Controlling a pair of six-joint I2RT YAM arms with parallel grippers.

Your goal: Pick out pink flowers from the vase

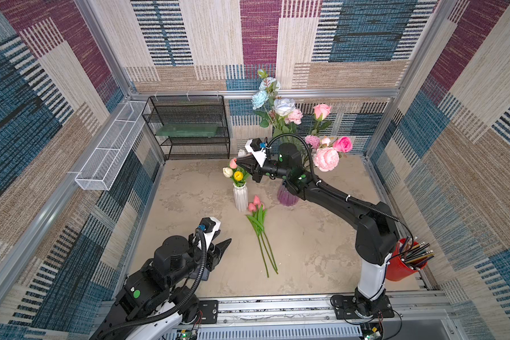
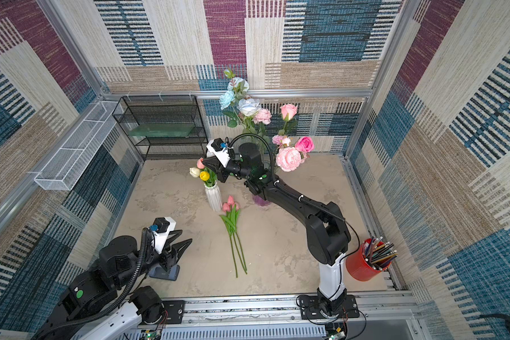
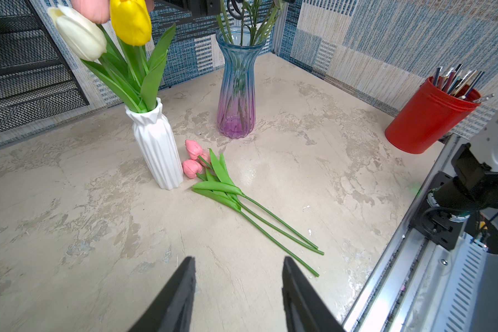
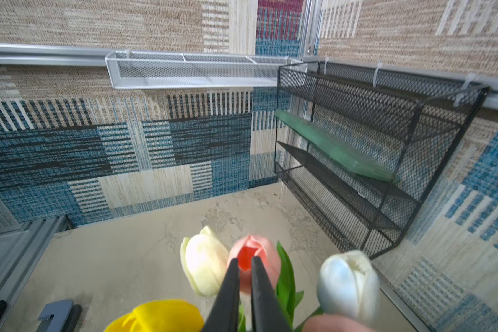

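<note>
The white ribbed vase [image 3: 157, 145] stands upright, holding white, yellow and pink tulips. One pink tulip [image 4: 255, 254] shows just beyond the fingertips of my right gripper, whose fingers are a narrow gap apart. Another pink petal [image 4: 334, 323] peeks in at the bottom edge of the right wrist view. I cannot tell whether a stem sits between the right fingers. Three pink tulips [image 3: 192, 167] lie on the table beside the vase, stems pointing toward the front. My left gripper is open and empty over the front left of the table.
Behind the right arm stands a blue-purple glass vase [image 3: 236, 94] with roses [image 1: 326, 158]. A red bucket of brushes [image 2: 363, 266] is at the front right. A black mesh rack [image 1: 187, 150] stands at the back left. The front middle of the table is bare around the stems.
</note>
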